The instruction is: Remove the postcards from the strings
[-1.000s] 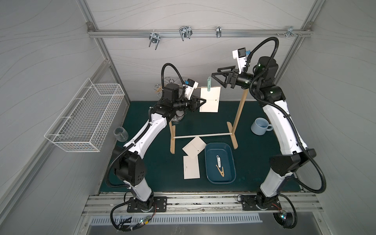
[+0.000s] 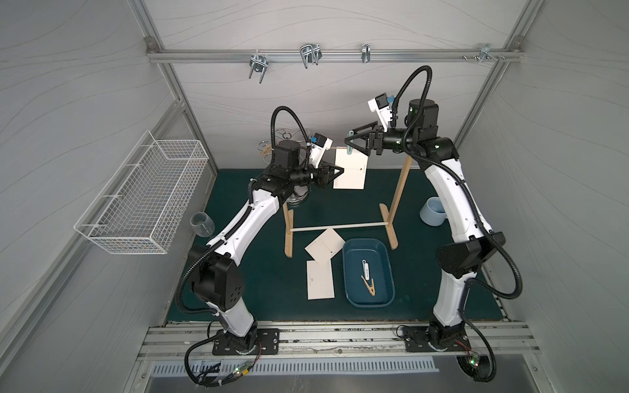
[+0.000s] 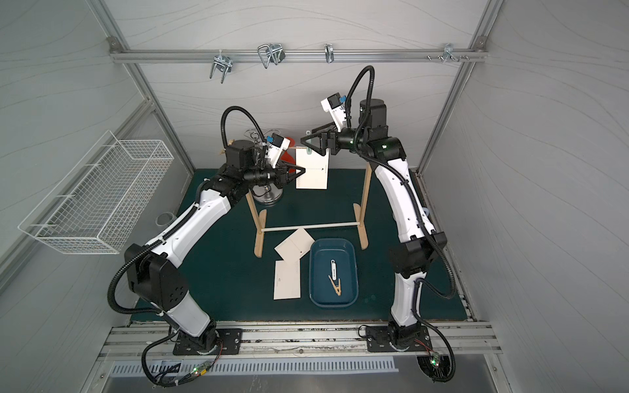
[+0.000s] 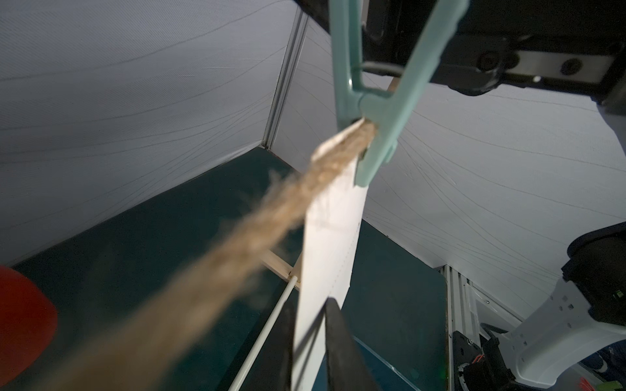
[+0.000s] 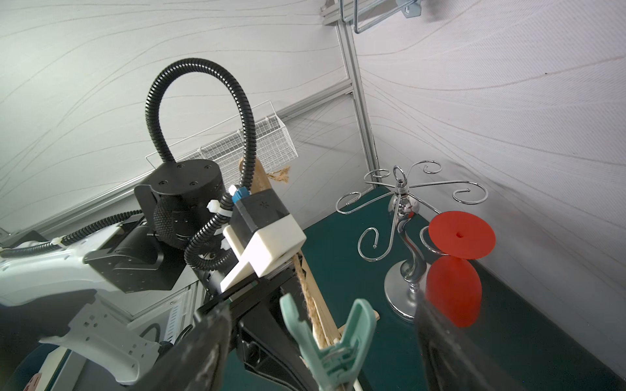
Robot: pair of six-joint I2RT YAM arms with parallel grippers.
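Observation:
A white postcard (image 2: 351, 174) hangs from the twine (image 4: 260, 224), held there by a mint-green clothespin (image 4: 384, 107). My left gripper is shut on the postcard's left edge, below the twine. My right gripper is open at the clothespin. In the right wrist view the pin's two handles (image 5: 294, 319) rise between its fingers, with a gap on either side. Two removed postcards (image 2: 325, 245) (image 2: 320, 279) lie on the table, one overlapping the other. Where the pin grips the card is hidden in the right wrist view.
A dark blue tray (image 2: 348, 288) holds a white clothespin and a wooden one. The wooden stand (image 2: 398, 190) carries the twine. Behind it are a chrome holder (image 5: 407, 270) and red cups (image 5: 454, 290). A blue mug (image 2: 432, 212) stands at the right.
My right gripper has moved left and slightly down, from beside the clothespin to around its handles. My left gripper and the hanging postcard have stayed nearly still.

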